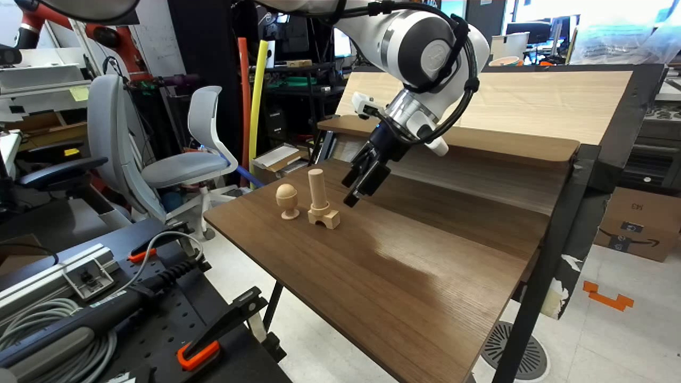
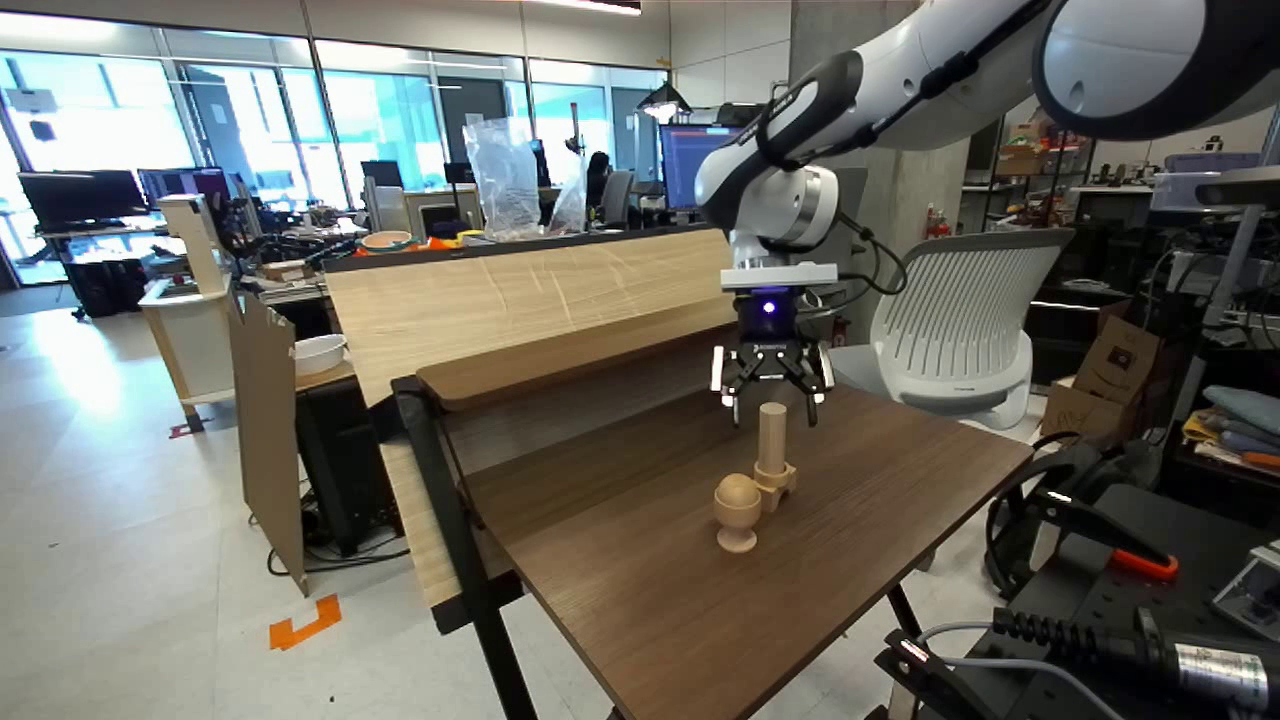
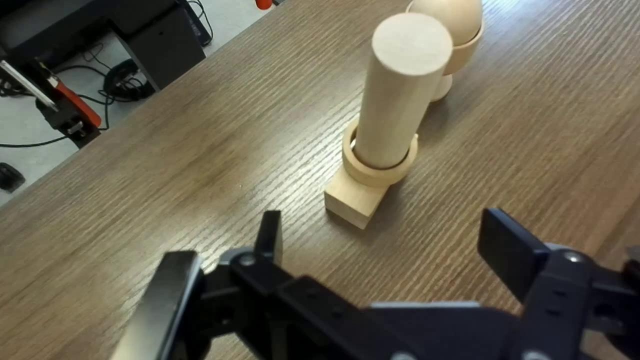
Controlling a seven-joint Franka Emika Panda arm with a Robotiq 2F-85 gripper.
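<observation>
A pale wooden cylinder [image 3: 399, 99] stands upright inside a wooden ring [image 3: 376, 174], which rests on a small wooden block [image 3: 354, 197]. In exterior view 1 the block [image 1: 326, 219] shows an arched notch. Close beside it is a wooden egg cup [image 1: 290, 205] with a rounded, ball-like top [image 2: 738, 490]. My gripper [image 1: 355, 192] hangs tilted above the table on the shelf side of the cylinder. Its fingers are spread wide with nothing between them; in the wrist view the fingers [image 3: 271, 237] frame bare tabletop, short of the block.
A raised brown shelf [image 1: 511, 141] runs along the table's back behind the arm. The brown tabletop [image 1: 408, 281] is bare apart from the wooden pieces. A black cart [image 1: 166, 313] with clamps and cables stands off the table's left edge.
</observation>
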